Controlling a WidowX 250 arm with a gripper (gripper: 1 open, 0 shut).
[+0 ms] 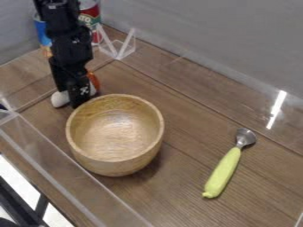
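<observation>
My black gripper (pixel 76 85) is lowered at the upper left, its open fingers around a small white and orange object (pixel 60 97) lying on the wooden table, which it partly hides. Just in front of it sits a round wooden bowl (pixel 115 146), empty.
A utensil with a pale green handle (pixel 221 173) lies on the right. A blue can (pixel 42 31) and a red-and-white can (pixel 90 19) stand at the back left. The back right of the table (pixel 196 106) is clear.
</observation>
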